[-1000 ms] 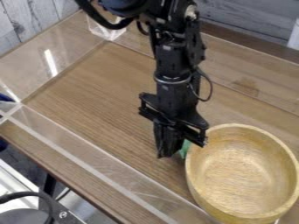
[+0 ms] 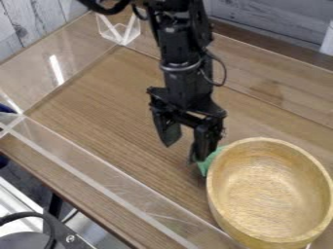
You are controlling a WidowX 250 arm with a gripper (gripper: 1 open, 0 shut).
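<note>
The black robot arm [image 2: 185,73] hangs from the top centre over the wooden table, its gripper [image 2: 185,138] open just left of and above a large tan bowl [image 2: 267,195] at the lower right. A small green object [image 2: 208,167] lies against the bowl's left rim, just below the gripper, partly hidden. I cannot tell what it is.
The wooden table [image 2: 104,146] is clear on the left and at the back right. A clear plastic container [image 2: 120,27] stands at the top left. Clear strips run along the table's left side, and dark cables lie at the lower left.
The gripper has risen away from the bowl and the green object, and its fingers now stand more spread apart. The bowl looks about where it was.
</note>
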